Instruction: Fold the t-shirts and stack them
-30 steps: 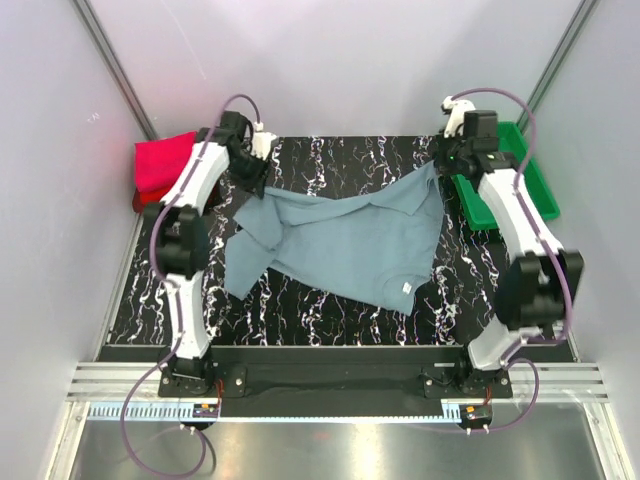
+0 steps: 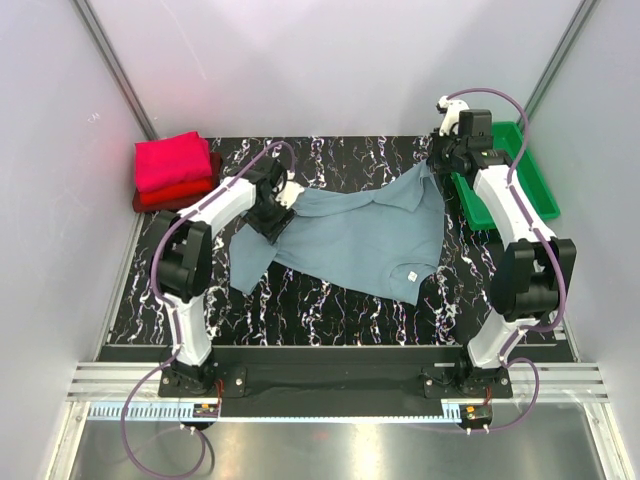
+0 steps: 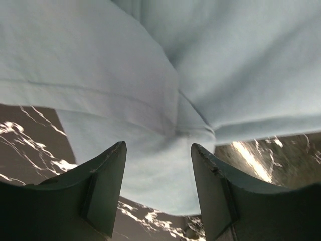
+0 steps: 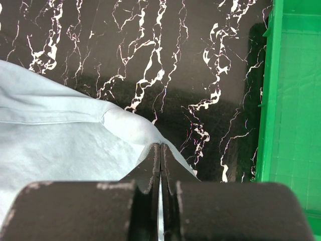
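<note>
A grey-blue t-shirt lies partly folded on the marbled table, its upper edge turned over and one sleeve spread at the left. Over that left part hangs my left gripper, open; in the left wrist view a folded layer of the shirt shows beyond its parted fingers, with nothing held. At the shirt's upper right corner, my right gripper is shut on the cloth, which rises to its fingertips in a peak. The left arm hides some of the shirt's left side from above.
Folded red shirts are stacked at the back left, beside the left arm. A green bin stands at the right, close to the right arm. Bare table shows in front of the shirt and behind it.
My left gripper came from the shirt's upper left corner toward the front and right, over the shirt, and that corner no longer rises to it. The right gripper shifted only slightly.
</note>
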